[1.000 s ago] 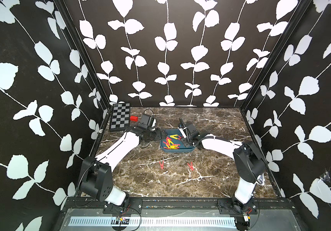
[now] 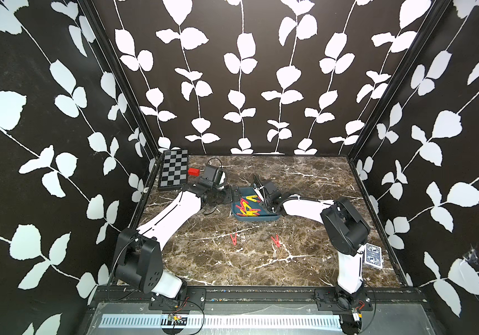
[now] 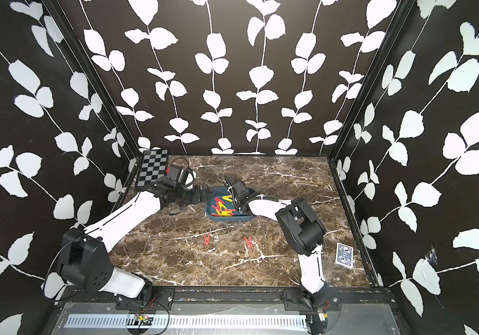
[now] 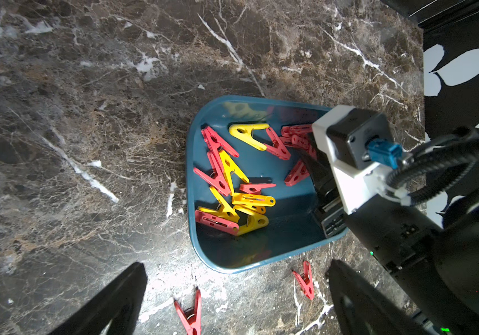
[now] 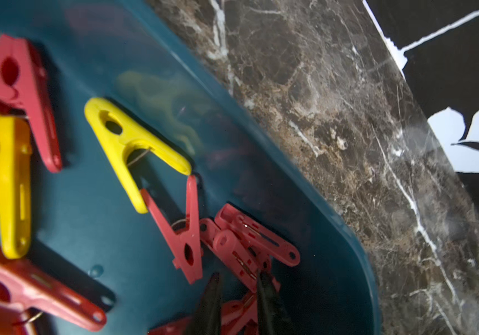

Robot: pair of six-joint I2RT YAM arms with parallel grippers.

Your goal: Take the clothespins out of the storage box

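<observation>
A blue storage box holds several red and yellow clothespins; in the right wrist view a yellow one (image 5: 113,145) lies by red ones (image 5: 233,251) near the box's corner. My right gripper is down inside the box over the red clothespins, fingers partly apart; whether one is between them is unclear. My left gripper stands open at the box's left side. Two red clothespins (image 2: 233,239) (image 2: 275,240) lie on the table in front of the box.
A checkered board (image 2: 174,167) and a red object (image 2: 193,171) are at the back left. A card deck (image 3: 344,255) lies at the front right. The table in front of the box is mostly clear.
My right arm has shifted left, its elbow swung inward, bringing the gripper further over the box and uncovering the card deck. The left arm is unmoved.
</observation>
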